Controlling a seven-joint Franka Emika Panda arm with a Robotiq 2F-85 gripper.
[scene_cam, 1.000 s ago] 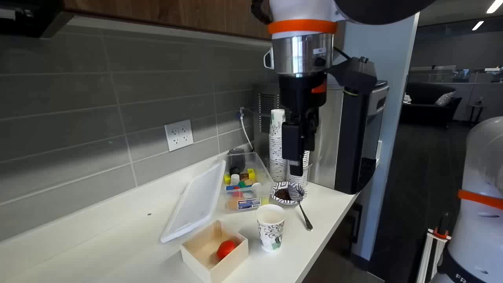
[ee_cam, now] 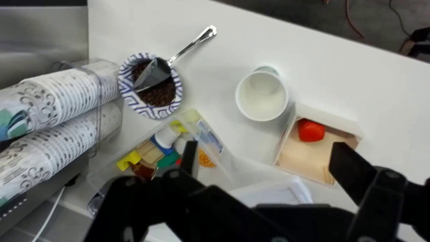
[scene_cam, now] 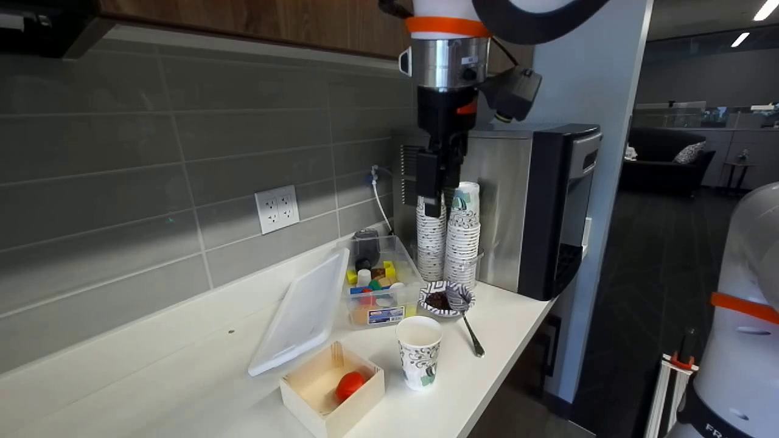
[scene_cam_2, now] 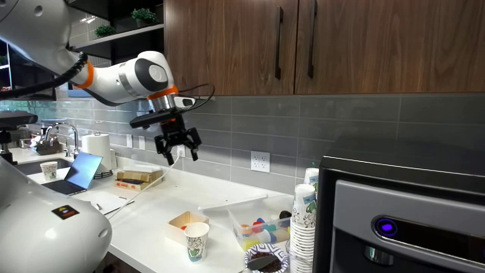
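High above the counter my gripper stands open, its two fingers wide apart and nothing between them. Below in the wrist view are a white paper cup, empty inside, and a small wooden box holding a red round object. A patterned bowl of dark beans has a metal scoop resting in it, handle over the rim. The clear plastic bin contains several colourful toy pieces. Its white lid leans beside it.
Two tall stacks of paper cups stand by the steel machine. Farther along the counter are a laptop and cardboard boxes. Bare counter lies left of the wooden box, and wall cabinets hang above.
My arm and gripper have risen and moved back toward the wall, leftward in exterior view 1. The objects on the counter have stayed where they were.
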